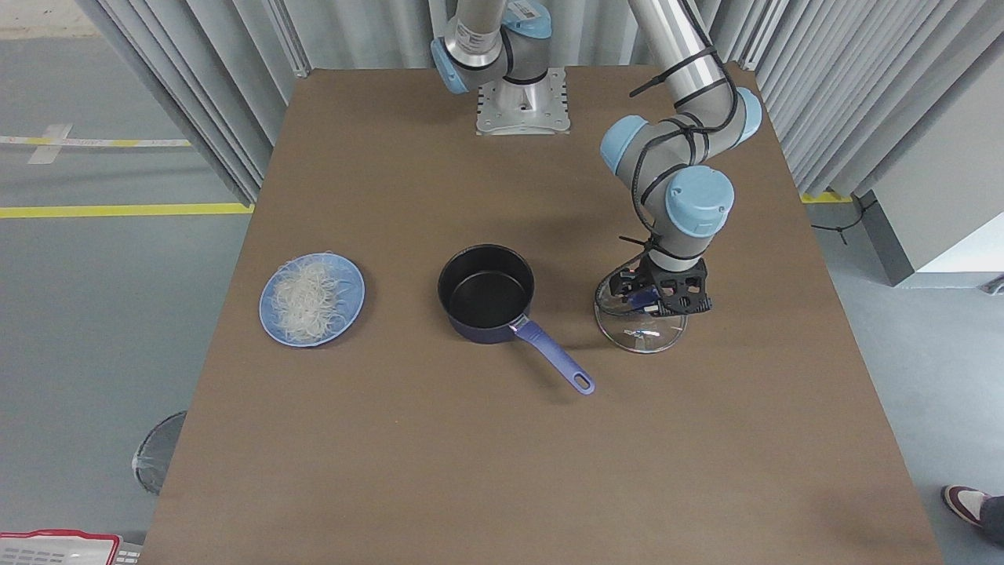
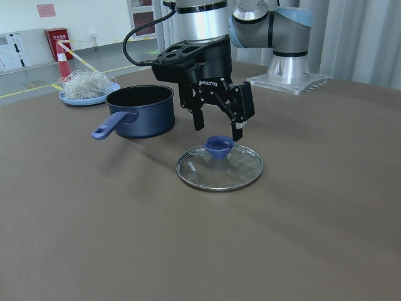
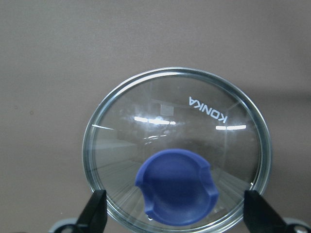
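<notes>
A glass lid (image 2: 200, 172) with a blue knob (image 3: 177, 187) lies flat on the table. My gripper (image 2: 218, 128) is open just above the knob, its two black fingers either side of it and apart from it, with nothing held; in the front view it largely hides the knob. A dark blue saucepan (image 1: 485, 287) with a blue handle (image 1: 553, 354) stands uncovered beside the lid. A blue plate (image 1: 343, 320) holding white noodle-like strands (image 1: 306, 297) is further left in the front view.
The brown table (image 1: 527, 461) is clear toward the front. My arm (image 1: 522, 103) stands at the back middle, beyond the saucepan. A person's foot shows on the floor at the lower right, off the table.
</notes>
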